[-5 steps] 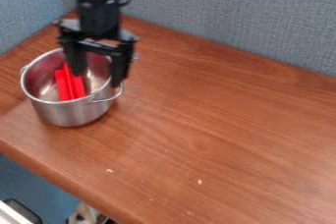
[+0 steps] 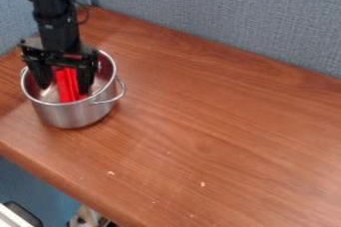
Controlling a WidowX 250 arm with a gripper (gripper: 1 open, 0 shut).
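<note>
A steel pot (image 2: 80, 112) with wire handles stands at the left of the wooden table. Inside it is a red object (image 2: 72, 90), partly hidden. My black gripper (image 2: 67, 76) is down at the pot's mouth, its open fingers on either side of the red object. Whether they touch it is unclear.
The wooden table (image 2: 233, 121) is clear to the right. Grey padded walls rise behind and to the left. The table's front edge lies just below the pot.
My gripper has moved left from beside and above the pot's right side and descended into the pot around the red object. The pot looks unmoved.
</note>
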